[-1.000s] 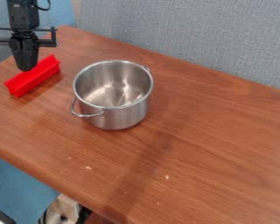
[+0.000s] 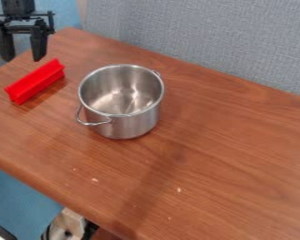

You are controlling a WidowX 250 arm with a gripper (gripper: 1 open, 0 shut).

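Observation:
A long red block (image 2: 35,82) lies on the wooden table at the left, angled from lower left to upper right. A steel pot (image 2: 121,117) with wire handles stands just right of it. My black gripper (image 2: 20,51) hangs at the upper left edge, above and behind the red block, apart from it, its two fingers spread with nothing visible between them.
The wooden table (image 2: 228,169) is clear to the right and front of the pot. A grey padded wall (image 2: 216,37) runs along the back. The table's left edge drops off at the lower left.
My gripper has risen and moved slightly left, away from the red block, and its fingers appear wider apart. The block and pot are unmoved.

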